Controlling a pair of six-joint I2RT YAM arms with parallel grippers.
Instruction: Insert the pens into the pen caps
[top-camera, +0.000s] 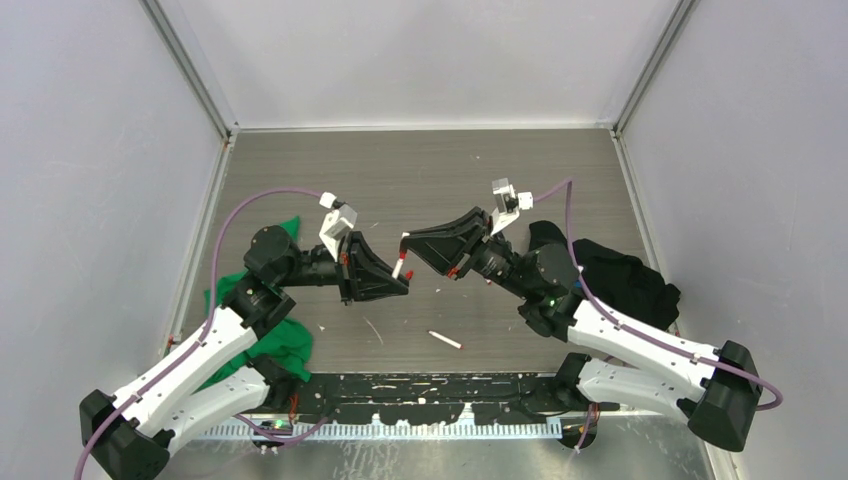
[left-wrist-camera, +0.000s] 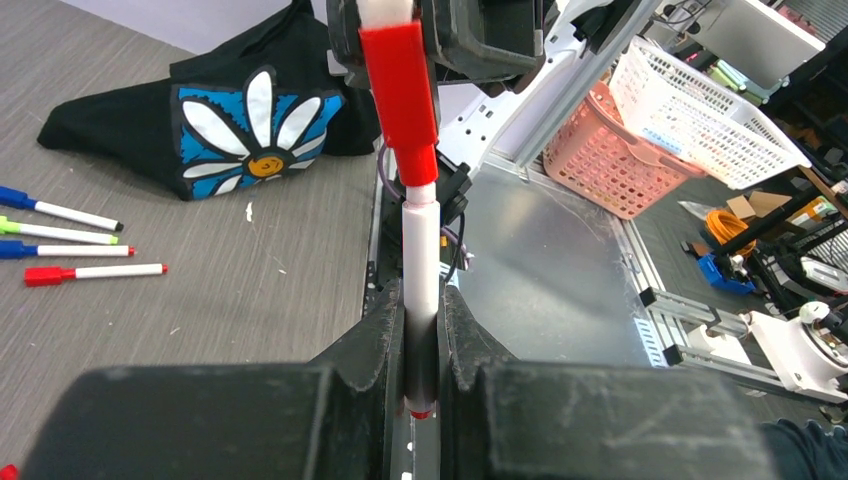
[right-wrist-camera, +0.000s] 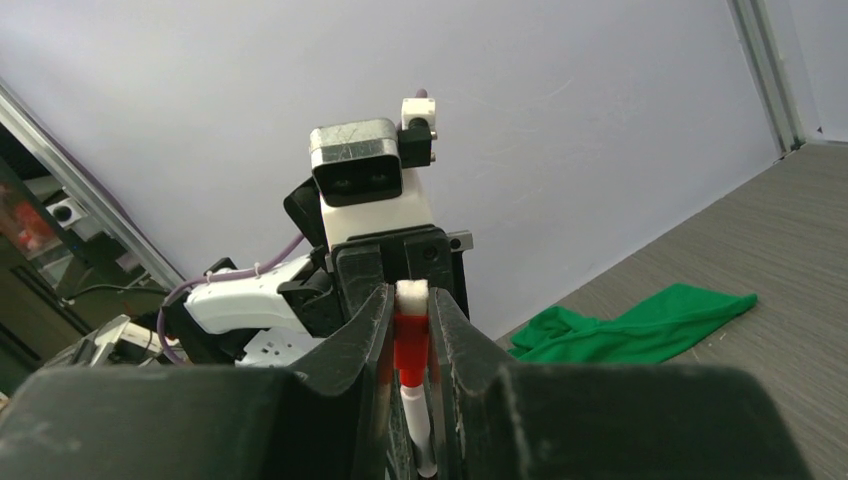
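My left gripper is shut on a white pen (left-wrist-camera: 420, 250), held upright with its upper end at a red cap (left-wrist-camera: 400, 90), apparently inside or against it. My right gripper is shut on that red cap, which has a white top. In the top view the two grippers meet near the middle, pen and cap between them. On the floor lie pens with caps in blue (left-wrist-camera: 80, 251), green (left-wrist-camera: 70, 233) and red (left-wrist-camera: 100, 272), and a lone white pen (top-camera: 444, 339) at the front.
A green cloth (top-camera: 290, 340) lies at the left and a black cloth with a flower print (top-camera: 630, 280) at the right. Walls border the board on the back and sides. Free floor (top-camera: 420, 170) shows at the back middle.
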